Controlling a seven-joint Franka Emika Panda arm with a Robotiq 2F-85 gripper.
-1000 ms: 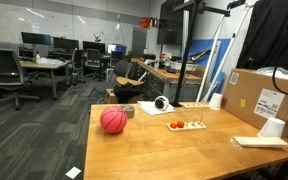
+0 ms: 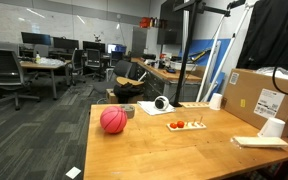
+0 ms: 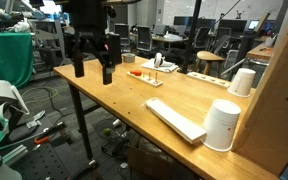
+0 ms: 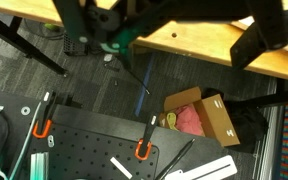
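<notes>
My gripper (image 3: 94,77) hangs at the near edge of the wooden table (image 3: 114,92), its two fingers apart and nothing visible between them. In the wrist view the dark fingers (image 4: 259,42) also stand well apart. On the table, a pale board (image 2: 186,126) bears small red and pale pieces. A pink ball (image 2: 113,119) rests at the table's left side in exterior view 1. Toward the opposite end lie a long white block (image 3: 175,120) and an upturned white cup (image 3: 221,125), both apart from the gripper.
A large cardboard box (image 2: 254,97) stands behind the cup. Another white cup (image 3: 242,82) is farther back. Below the table edge, the wrist view shows an open carton (image 4: 216,122) and a black perforated plate (image 4: 84,155) with tools. The table's middle is bare.
</notes>
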